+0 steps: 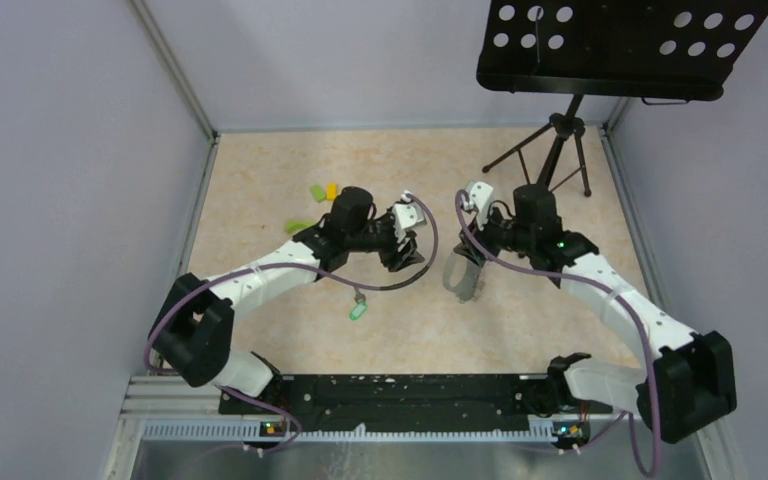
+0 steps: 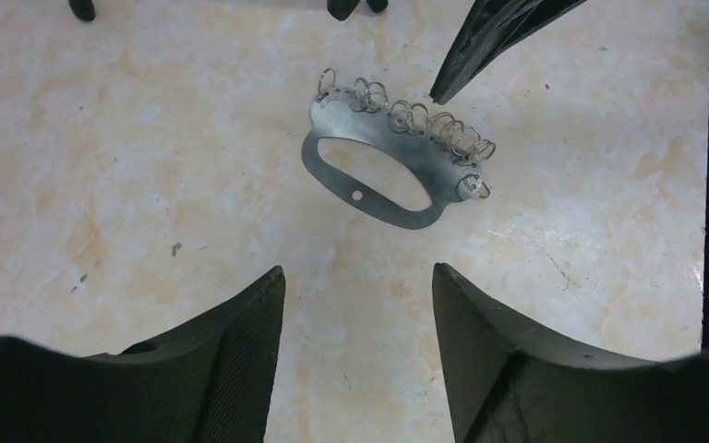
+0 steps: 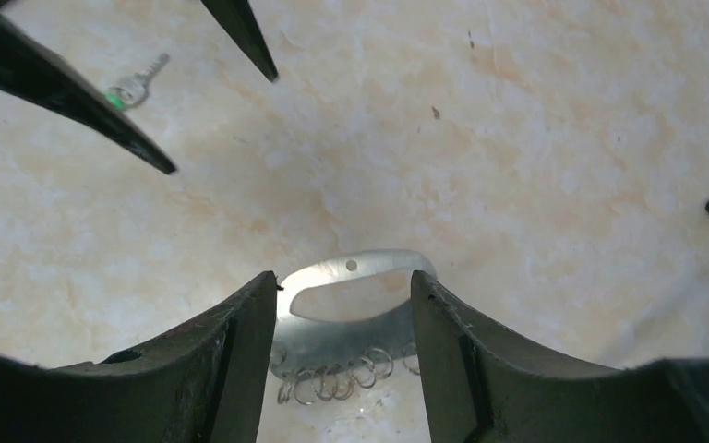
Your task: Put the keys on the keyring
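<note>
The grey metal keyring plate with several small wire rings along one edge lies flat on the floor, under my right gripper (image 1: 470,250); in the right wrist view (image 3: 351,332) it sits just beyond the open fingers. My left gripper (image 1: 400,255) is apart from it to the left, its fingers spread with nothing between them in the left wrist view. A key with a green tag (image 1: 358,310) lies below the left gripper in the top view, also seen at the upper left of the right wrist view.
Green and yellow objects (image 1: 318,192) lie behind the left arm. A black music stand (image 1: 560,140) occupies the back right. The front of the floor is clear, bordered by a dark strip (image 1: 400,400).
</note>
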